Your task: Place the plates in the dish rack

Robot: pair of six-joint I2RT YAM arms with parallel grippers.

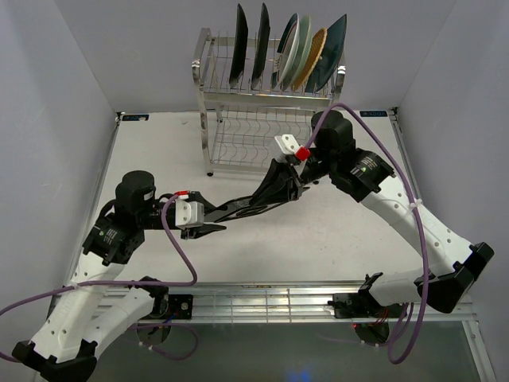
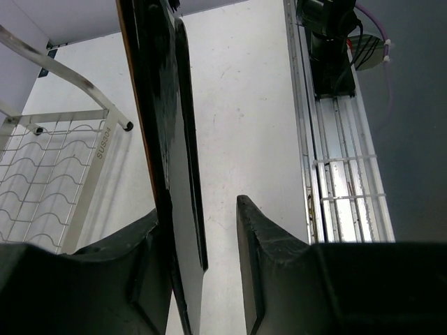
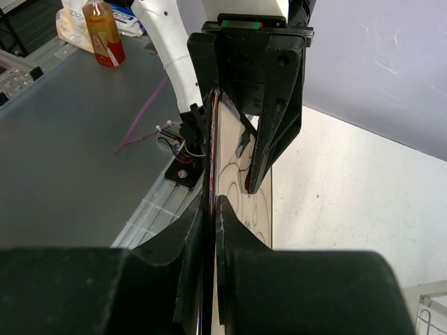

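A dark plate [image 1: 237, 208] is held edge-on between my arms in the middle. My right gripper is shut on it. My left gripper is at the plate's other end, its fingers parted, with the plate's edge beside the left finger and a gap to the right finger. The dish rack [image 1: 205, 99] stands at the back, with several plates standing upright on its upper tier, among them a dark one [image 1: 259, 48] and a tan one [image 1: 310, 56]; its lower tier is empty.
The white work surface [image 1: 151, 143] is clear around the arms. Metal rails [image 1: 254, 294] run along the front edge. In the right wrist view, a bottle [image 3: 105, 38] stands off to the far upper left.
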